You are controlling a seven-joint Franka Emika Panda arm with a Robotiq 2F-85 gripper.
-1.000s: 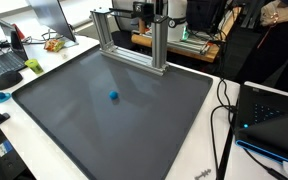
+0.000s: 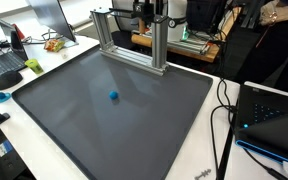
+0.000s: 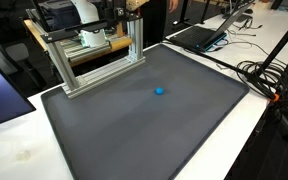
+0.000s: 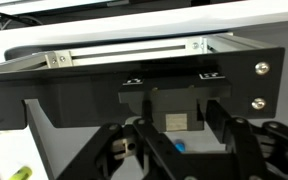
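A small blue ball-like object [image 2: 114, 95] rests alone on the dark grey mat [image 2: 64, 115]; exterior view 2 shows the same blue object [image 3: 159, 91]. In the wrist view my gripper is at the black bar [image 4: 79, 92] of the metal frame, its fingers spread to either side of a dark block with a pale square [image 4: 176, 122]. Whether they touch that block cannot be told. Part of the blue object [image 4: 179, 146] shows below, between the fingers and well beneath them. The exterior views do not show the gripper clearly.
The aluminium frame [image 3: 104, 74] stands along one edge of the mat. A laptop [image 3: 199, 38] lies past the mat's far end, with black cables [image 3: 269, 78] close by. Most of the mat is bare.
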